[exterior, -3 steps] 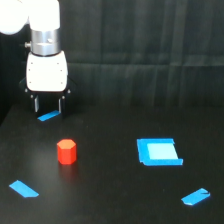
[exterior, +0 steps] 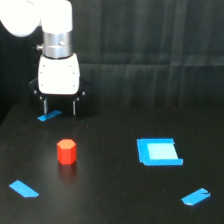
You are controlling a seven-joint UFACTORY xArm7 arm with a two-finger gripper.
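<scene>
A red hexagonal block [exterior: 67,152] stands on the black table, left of centre. My gripper [exterior: 60,106] hangs behind it at the upper left, pointing down. Its two dark fingers are spread well apart, and nothing shows between them. On the right side of the table lies a blue square outline [exterior: 146,160] with a pale, whitish patch [exterior: 161,151] inside it.
Strips of blue tape mark the table: one at the front left [exterior: 24,189], one at the front right [exterior: 195,197], one below the gripper [exterior: 49,116]. Dark curtains [exterior: 150,50] hang behind. Between block and square the surface is bare.
My gripper has shifted to the right, and its fingers stand farther apart than before. The red block and the blue square have stayed in place.
</scene>
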